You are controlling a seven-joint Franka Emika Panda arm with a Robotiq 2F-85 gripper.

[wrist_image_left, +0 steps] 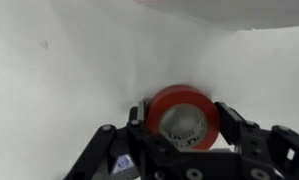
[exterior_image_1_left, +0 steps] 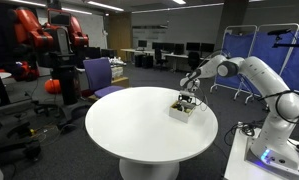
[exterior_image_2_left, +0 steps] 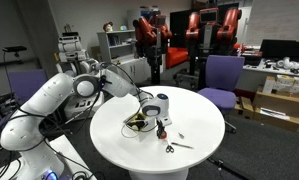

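Note:
A round object with an orange-red rim and a grey centre [wrist_image_left: 182,122], perhaps a tape roll or a lid, sits between the black fingers of my gripper in the wrist view. Those fingers are shut on it from both sides. Seen from exterior view 2, the orange object [exterior_image_2_left: 162,136] is a small spot right at the gripper [exterior_image_2_left: 161,133], low over the round white table [exterior_image_2_left: 114,160]. Whether it touches the tabletop I cannot tell. In exterior view 1 the white box [exterior_image_1_left: 180,114] partly hides the gripper.
An open box with yellow and dark contents [exterior_image_2_left: 139,124] stands beside the gripper. Scissors [exterior_image_2_left: 171,149] and a small dark item [exterior_image_2_left: 181,135] lie on the table close by. The table's far side is bare. A purple chair [exterior_image_2_left: 222,75] stands beyond its edge.

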